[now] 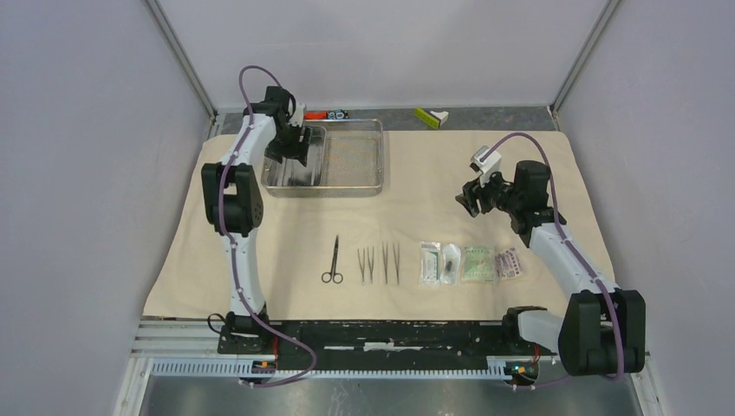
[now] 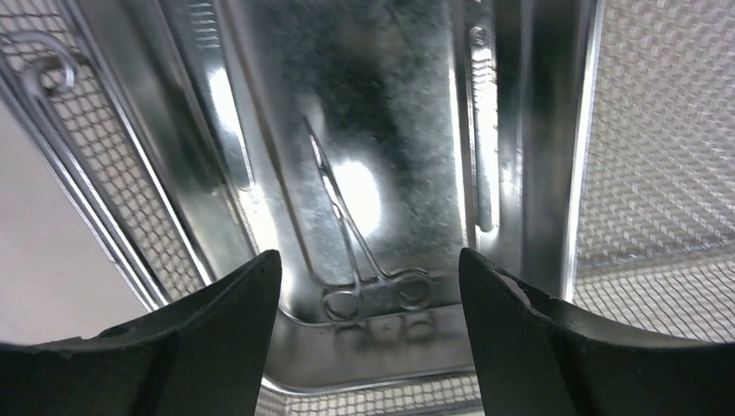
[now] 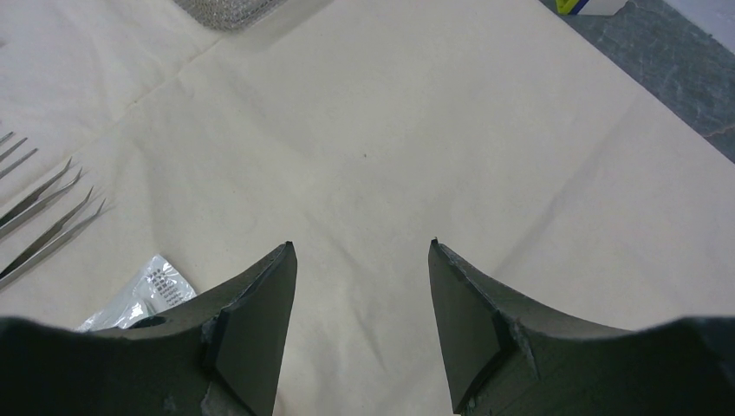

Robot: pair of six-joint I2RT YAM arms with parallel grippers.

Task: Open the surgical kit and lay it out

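My left gripper (image 1: 289,146) is open over the steel inner tray at the left of the mesh basket (image 1: 354,189). In the left wrist view, a hemostat-like scissor instrument (image 2: 345,218) lies in the tray between the fingers, with slim metal tools (image 2: 483,130) along its sides. On the cream cloth lie scissors (image 1: 334,260), tweezers (image 1: 386,264) and several packets (image 1: 477,264). My right gripper (image 1: 472,198) hangs over the cloth behind the packets, its fingers apart and nothing between them.
A dark strip at the back holds a green box (image 1: 429,118) and a red object (image 1: 315,113). The middle and right-back cloth is clear. Walls stand on both sides.
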